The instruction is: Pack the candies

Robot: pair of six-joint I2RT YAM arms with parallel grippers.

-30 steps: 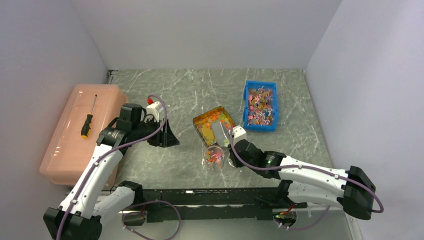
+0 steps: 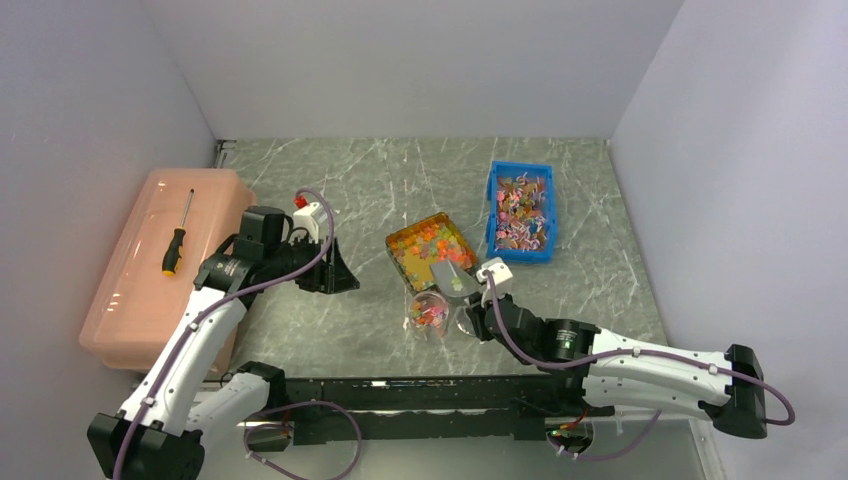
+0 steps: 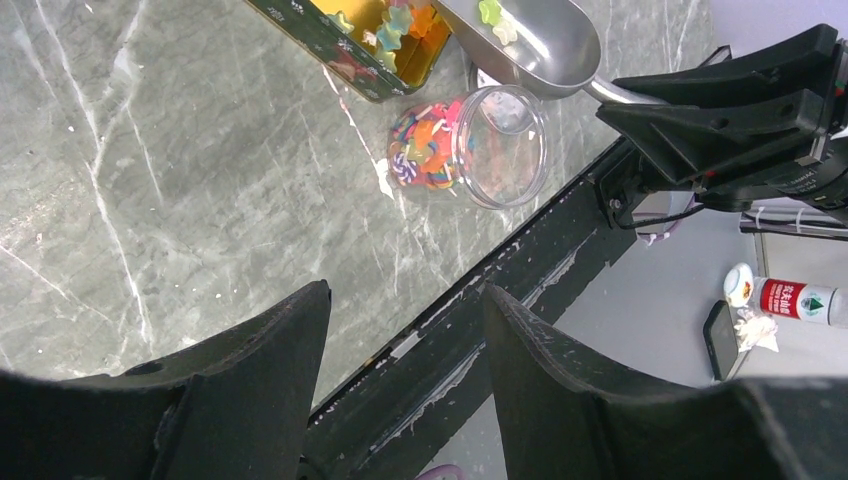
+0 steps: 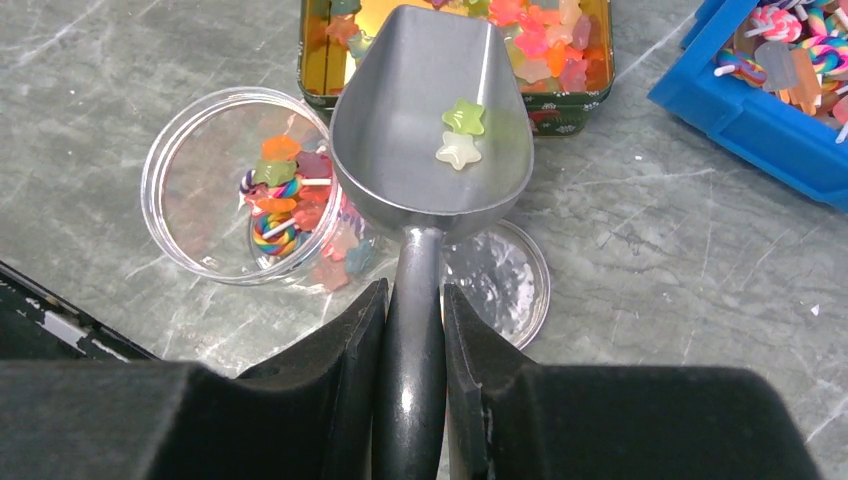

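Observation:
In the right wrist view my right gripper is shut on the handle of a metal scoop (image 4: 400,100). Two star gummies, a green one (image 4: 464,116) and a whitish one (image 4: 458,150), lie in the scoop. Left of the scoop stands a clear jar (image 4: 160,190) holding gummies and striped lollipops, its mouth uncovered. A clear round lid (image 4: 510,285) rests on the table, partly hidden under the scoop. Behind is a tin (image 4: 565,115) of star gummies. My left gripper is open and empty, away from the jar.
A blue bin (image 2: 523,256) of lollipops stands at the back right. At the far left a screwdriver (image 2: 176,245) lies on a peach-coloured box (image 2: 120,280). Bare table separates the left gripper from the tin and jar.
My right gripper has shifted right in the top view, carrying the scoop away from over the tin's middle toward its near right edge. The left arm is unmoved.

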